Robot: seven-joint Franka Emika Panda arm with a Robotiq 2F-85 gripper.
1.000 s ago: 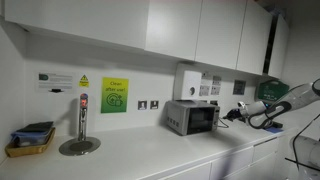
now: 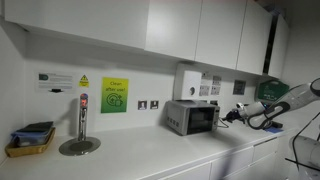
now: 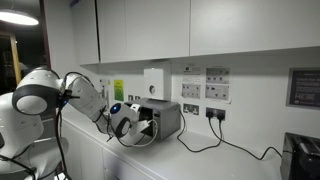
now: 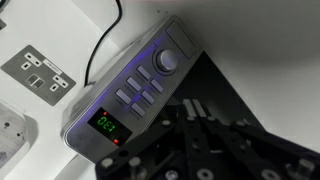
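A silver microwave (image 2: 192, 117) stands on the white counter against the wall. Its control panel (image 4: 135, 90), with a round knob (image 4: 166, 60), a column of buttons and a lit green display (image 4: 102, 123), fills the middle of the wrist view. My gripper is in front of the dark door beside this panel, its fingertips close together and nothing showing between them. In exterior view 2 the gripper (image 3: 148, 126) is near the front of the microwave (image 3: 160, 115); whether it touches the door cannot be made out.
A water tap (image 2: 83, 117) over a round drain and a basket of dark items (image 2: 32, 138) are at the far left. Black cables (image 3: 200, 150) lie on the counter, and a black toaster (image 3: 300, 157) stands at the right. White cupboards (image 3: 220, 30) hang overhead. The counter left of the microwave is otherwise clear.
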